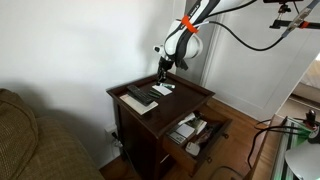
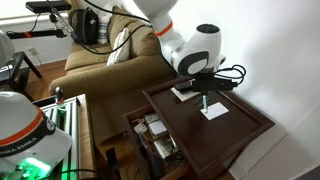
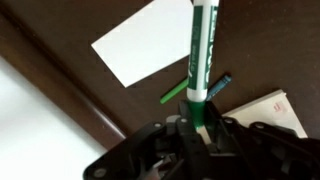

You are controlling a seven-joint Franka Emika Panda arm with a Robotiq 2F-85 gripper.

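Observation:
My gripper is shut on a white marker with a green band, gripped near its green end. In the wrist view the marker runs from the fingers up to the top edge. A blank white sheet of paper lies on the dark cabinet top, left of the marker. In exterior view 2 my gripper is above the cabinet top, beside the white paper. Exterior view 1 shows the gripper low over that surface, its fingers too small to make out.
A green pen, a blue pen and a pale notebook lie close by. Below the cabinet top, an open drawer holds several items. A pale flat item lies at the left edge.

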